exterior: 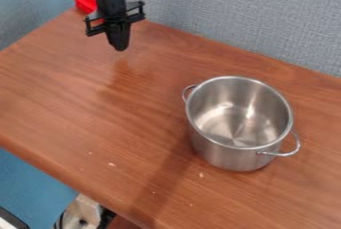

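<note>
My black gripper [118, 40] hangs above the back-left part of the wooden table [94, 104], its fingertips together and nothing visible between them. Just behind and left of it, at the table's back edge, is a red object [84, 1], partly hidden by the arm. A steel pot [240, 123] with two handles stands empty on the right side of the table.
Grey-blue textured walls border the table at the back. The middle and front-left of the table are bare. Past the front-left edge is a blue surface [27, 185] with some dark and light equipment at the bottom corner.
</note>
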